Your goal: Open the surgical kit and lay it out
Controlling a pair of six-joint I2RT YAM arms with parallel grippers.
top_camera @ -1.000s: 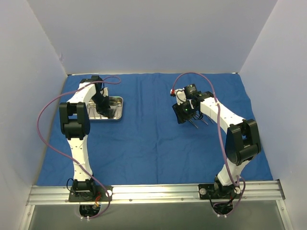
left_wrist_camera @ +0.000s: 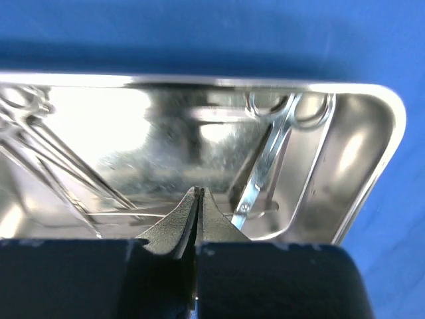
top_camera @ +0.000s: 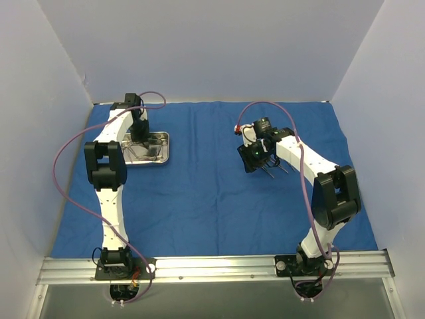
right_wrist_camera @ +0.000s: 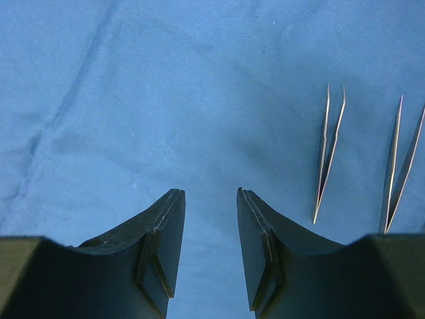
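Note:
The metal tray (top_camera: 167,147) lies at the left of the cloth with several instruments inside. My left gripper hangs above it, fingertips shut together, with nothing visible between them. Scissors (left_wrist_camera: 269,153) lie slanted at the tray's right end in the left wrist view, handles toward the far rim. A thin horizontal instrument (left_wrist_camera: 143,213) passes behind the fingers; its middle is hidden. Crossed clamps (left_wrist_camera: 50,143) lie at the left. My right gripper is open and empty over the cloth. To its right lie two tweezers (right_wrist_camera: 323,163), side by side.
The blue cloth (top_camera: 199,199) is bare between the tray and the right arm, and along the front. Grey walls (top_camera: 212,60) bound the back and sides. Loose hoses (top_camera: 56,169) arch over both arms.
My left gripper has risen and moved back from the tray's near wall, so more of the tray shows. The right arm has barely shifted.

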